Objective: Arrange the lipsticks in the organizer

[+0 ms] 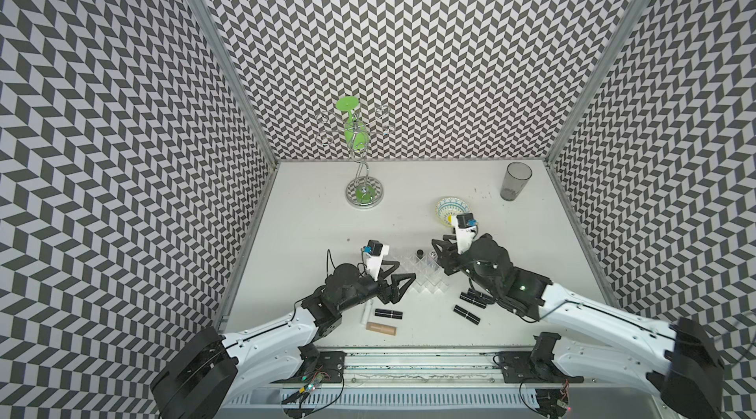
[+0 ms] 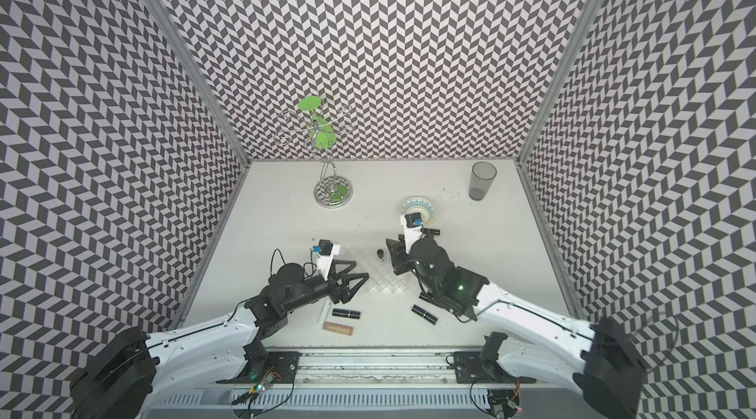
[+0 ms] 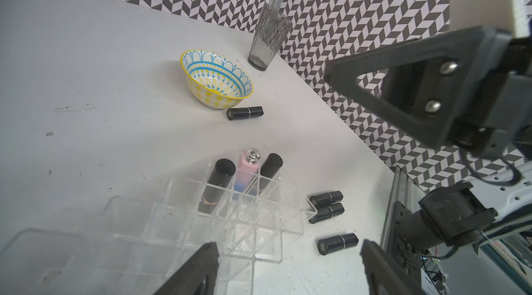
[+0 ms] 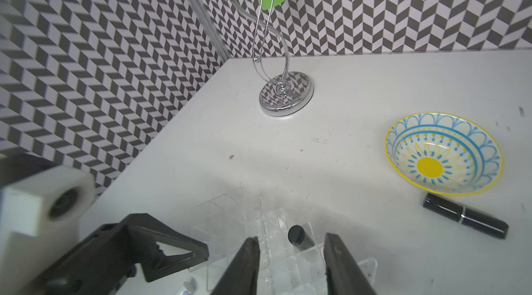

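The clear organizer point(image 3: 238, 223) stands mid-table. Upright in its cells are a black lipstick point(image 3: 223, 170), a pink one with a silver top point(image 3: 247, 170) and another black lipstick point(image 3: 271, 165). My left gripper point(image 1: 406, 270) is open at the organizer's left side, empty. At its right end, my right gripper holds its fingers apart, with nothing seen between them. Loose black lipsticks lie by the bowl point(image 3: 245, 113), right of the organizer point(image 3: 326, 213), nearer the front point(image 3: 338, 244) and front left point(image 1: 388, 313). Beside that last one are a tan tube point(image 1: 381, 328) and a whitish tube point(image 1: 367, 312).
A patterned bowl point(image 4: 443, 153) stands behind the organizer to the right. Farther back are a grey glass point(image 1: 516, 181) and a chrome stand with green parts point(image 1: 364, 192). The far left and right front of the table are clear.
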